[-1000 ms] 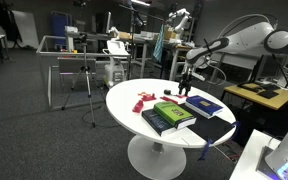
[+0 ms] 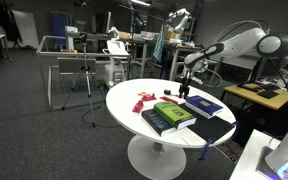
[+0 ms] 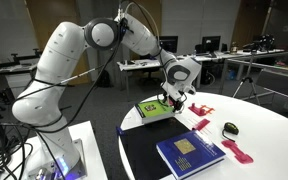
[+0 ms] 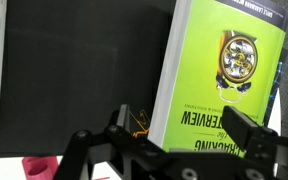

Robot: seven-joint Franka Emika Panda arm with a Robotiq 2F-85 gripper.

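Note:
My gripper is open over the table, its dark fingers wide apart along the bottom of the wrist view. Below them lies a thick green book with a watch picture on its cover, and nothing is held. Exterior view 2 has the gripper beside and above the green book, partly covering it. A blue book lies flat nearer that camera. In exterior view 1 the green book is at the front edge of the round white table, with the gripper farther back.
A black mat lies by the books. Several small red items and a black object are scattered on the white table. Bare tabletop shows around them. A tripod stands on the floor behind.
The arm has moved down slightly. The books and small items have stayed put.

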